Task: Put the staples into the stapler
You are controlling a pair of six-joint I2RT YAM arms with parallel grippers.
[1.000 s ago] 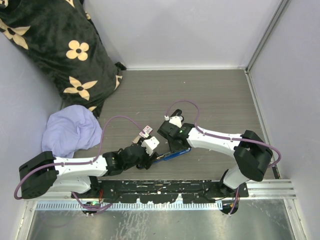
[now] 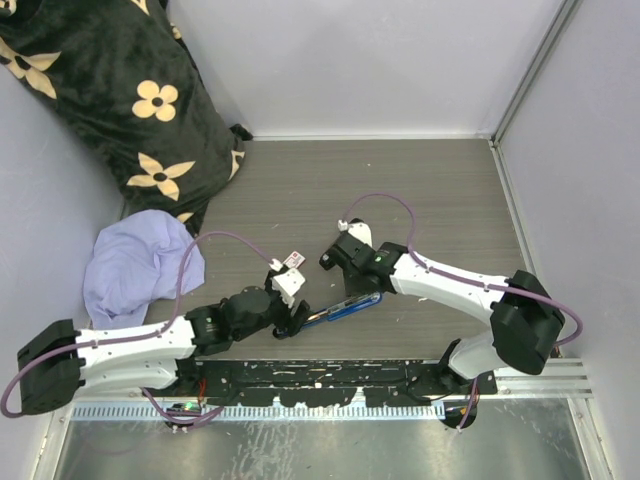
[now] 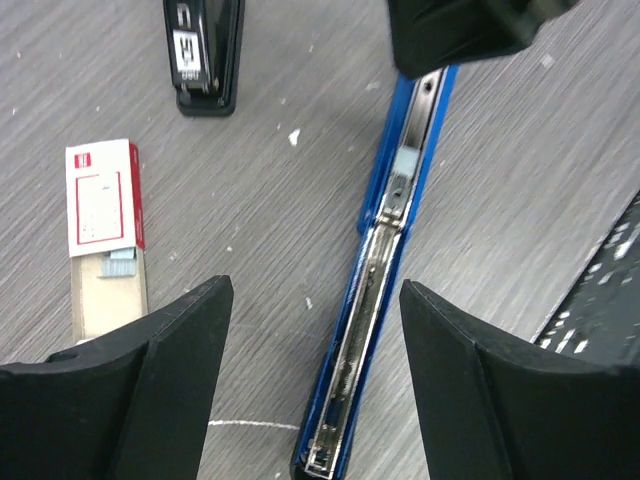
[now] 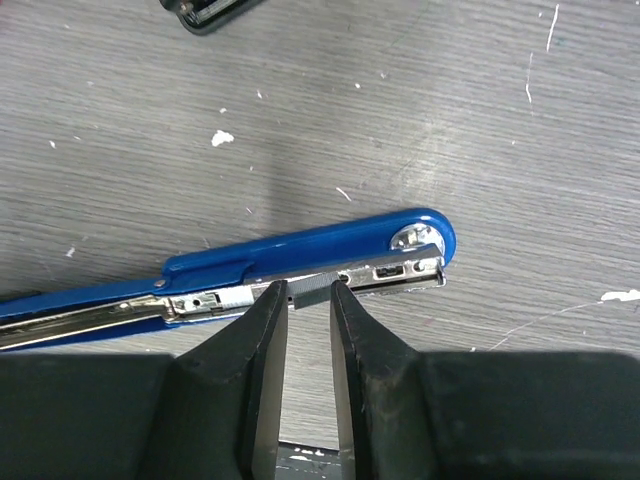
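Observation:
The blue stapler (image 2: 350, 308) lies opened out on the table between the two arms. Its metal channel runs lengthwise in the left wrist view, with a short grey strip of staples (image 3: 405, 161) sitting in it. My left gripper is open above the stapler's near half, nothing between its fingers. At the other half, my right gripper stands open by a narrow gap; the grey staples (image 4: 314, 289) show in the channel between and beyond its fingertips. Whether the fingertips touch them, I cannot tell. An open staple box (image 3: 100, 195) holds more staples (image 3: 118, 263).
A black object with a white label (image 3: 203, 55) lies beyond the staple box. A lilac cloth (image 2: 140, 265) and a dark flowered cushion (image 2: 130, 100) fill the left side. The tabletop (image 2: 430, 190) is clear at the back right.
My left gripper has shifted left, off toward the stapler's near end. The right gripper has moved slightly right along the stapler. The stapler appears to be in the same place.

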